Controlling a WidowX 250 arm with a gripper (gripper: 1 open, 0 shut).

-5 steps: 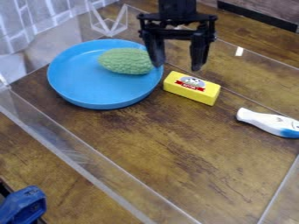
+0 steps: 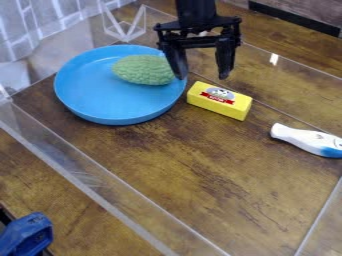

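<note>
My black gripper (image 2: 201,62) is at the top centre of the camera view, open, its fingers pointing down over the spot between a green bitter melon and a yellow box. The green bitter melon (image 2: 144,70) lies in the blue plate (image 2: 100,100) at the left. The yellow box (image 2: 219,100), with a printed label, lies on the wooden table just right of the plate, below my gripper.
A white bottle with a blue end (image 2: 302,139) lies at the right on the table (image 2: 174,190). A blue object (image 2: 22,236) sits in the bottom left corner beside clear plastic edging. The front middle of the table is clear.
My gripper has shifted a little and turned, so its arm now stands slightly further left. The objects on the table have not moved.
</note>
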